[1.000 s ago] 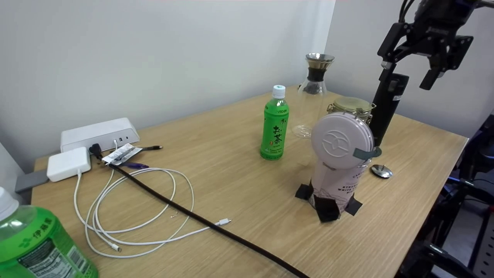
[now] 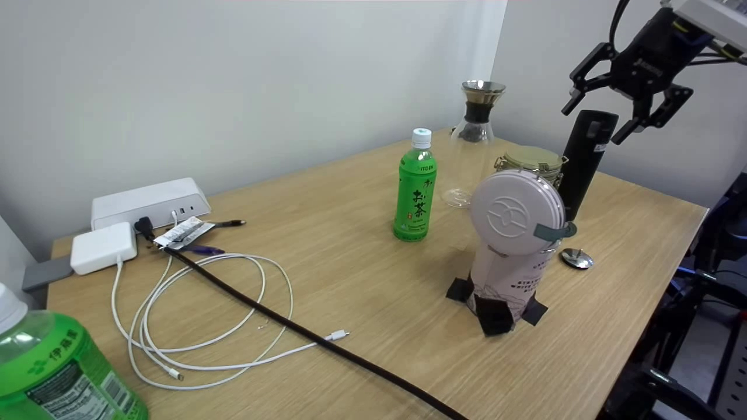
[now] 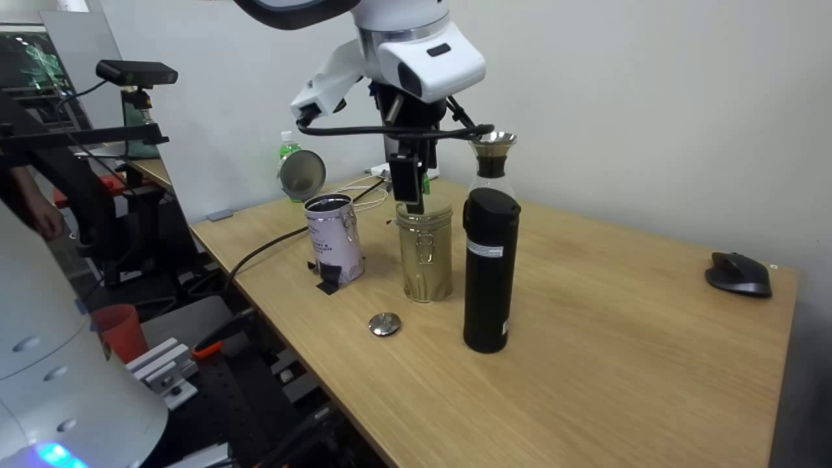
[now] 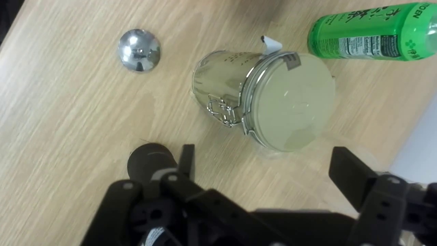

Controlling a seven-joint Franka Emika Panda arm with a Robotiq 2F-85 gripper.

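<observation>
My gripper (image 2: 593,125) is open with nothing between its fingers, up near the top of a tall black flask (image 2: 589,157). In the wrist view the two fingers stand wide apart, and a clip-lid jar (image 4: 293,102) with a yellowish-green lid lies beyond the gap. The flask (image 4: 149,162) shows there beside the left finger, partly hidden by the gripper. A pink canister (image 3: 337,238) has its round lid (image 3: 302,174) swung open. On the bare wood rests a small shiny metal lid (image 3: 384,324), apart from the other things.
Behind the jar stand a green tea bottle (image 2: 416,192) and a glass coffee carafe (image 2: 479,129). Black tape (image 2: 494,317) surrounds the canister's base. Cables (image 2: 266,304) cross the table's other end. A black mouse (image 3: 739,274) sits at the far right, with clear tabletop before it.
In exterior view 1 my gripper has shifted left and its fingers have tilted, the right fingertip now lower. It stays open. The objects on the table have not moved.
</observation>
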